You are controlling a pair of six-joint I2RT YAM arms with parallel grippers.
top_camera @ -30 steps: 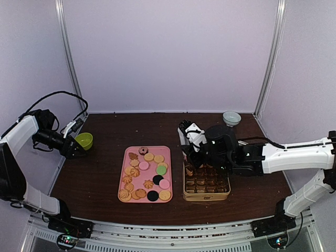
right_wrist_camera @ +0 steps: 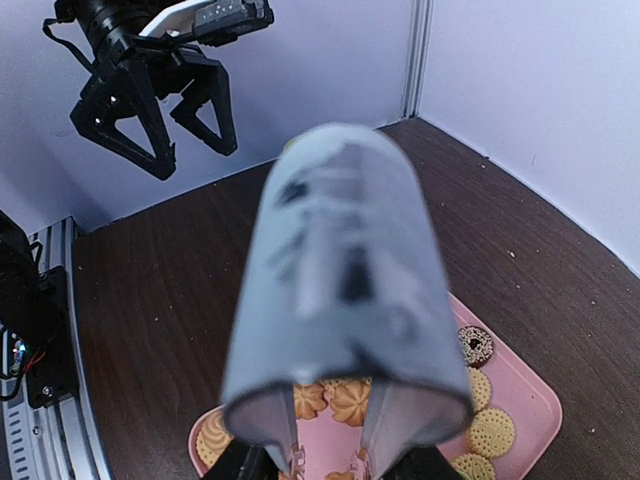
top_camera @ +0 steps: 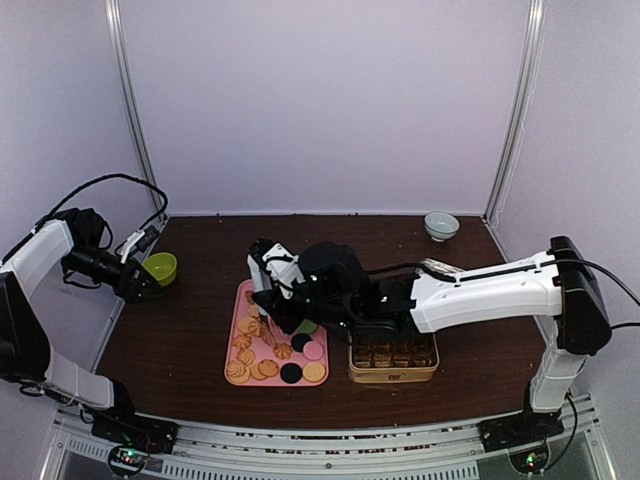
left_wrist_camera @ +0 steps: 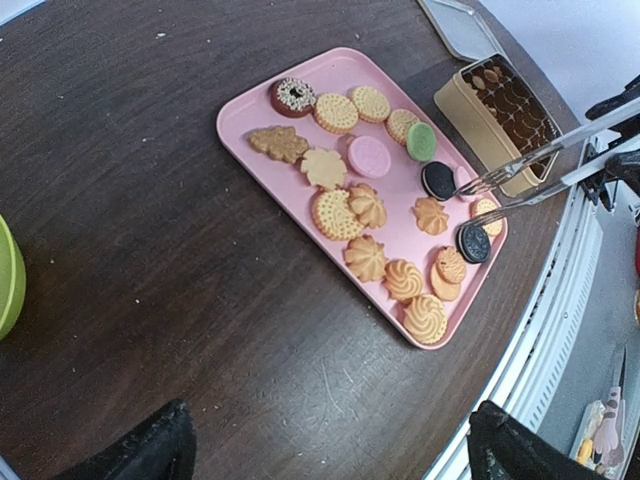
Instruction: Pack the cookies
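A pink tray (top_camera: 318, 385) of assorted cookies lies left of centre on the table. Light round cookies, swirls, dark sandwich cookies (left_wrist_camera: 438, 180), a green cookie (left_wrist_camera: 421, 142) and a chocolate ring cookie (right_wrist_camera: 476, 345) are spread over it. To its right stands the tan box (top_camera: 392, 375) with a brown divided insert, partly hidden by my right arm; some cookies (left_wrist_camera: 487, 77) sit in its far compartments. My right gripper hangs over the tray with its fingers apart, and no cookie shows held between them. Off at the left, my left gripper stands open and empty.
A green bowl (top_camera: 160, 267) is close beside the left gripper. At the back right is a pale bowl (top_camera: 441, 226), and a flat light lid or tray (left_wrist_camera: 462, 28) lies behind the box. Bare table (top_camera: 190, 330) separates the tray from the left edge.
My right gripper has swung left from above the box to above the tray, covering part of its cookies in the top view. The left arm and the tray have stayed put.
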